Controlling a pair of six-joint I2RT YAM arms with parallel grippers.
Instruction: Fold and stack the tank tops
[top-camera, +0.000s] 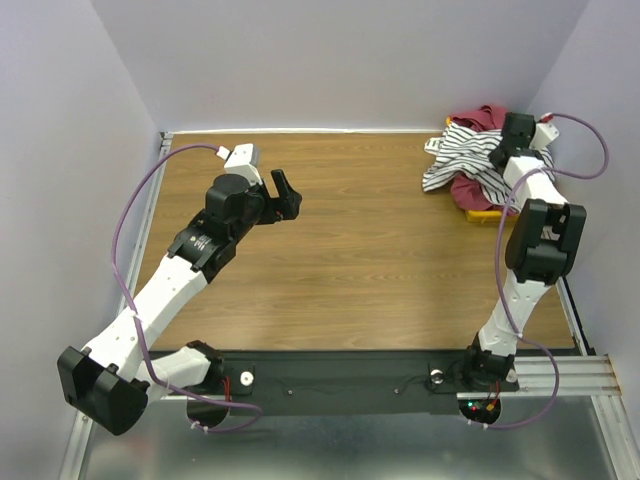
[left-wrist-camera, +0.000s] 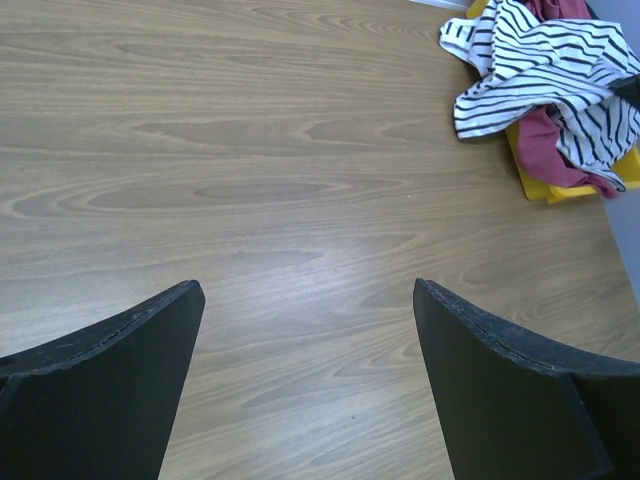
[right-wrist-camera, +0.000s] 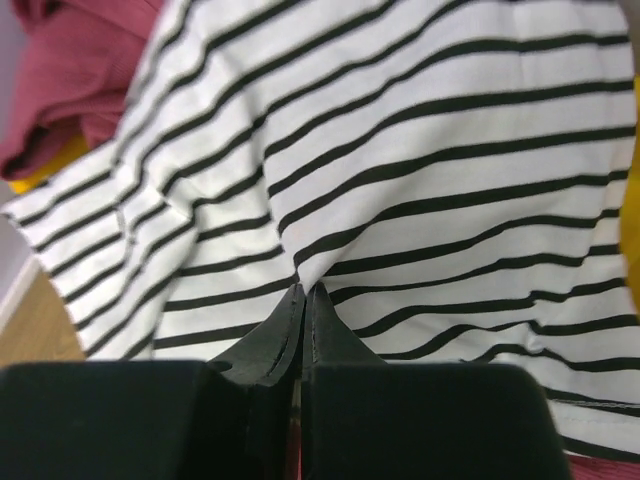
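Note:
A pile of tank tops, black-and-white striped (top-camera: 455, 160) and maroon (top-camera: 470, 195), fills a yellow bin (top-camera: 480, 217) at the table's back right. My right gripper (top-camera: 500, 150) is on the pile; in the right wrist view its fingers (right-wrist-camera: 270, 340) meet at the striped cloth (right-wrist-camera: 450, 230), shut, with a fold at the tips; whether cloth is pinched between them is unclear. My left gripper (top-camera: 284, 195) hangs open and empty over the left half of the table, as its wrist view also shows.
The wooden table (top-camera: 370, 270) is bare across its middle and left. Walls stand close behind and to the right of the bin.

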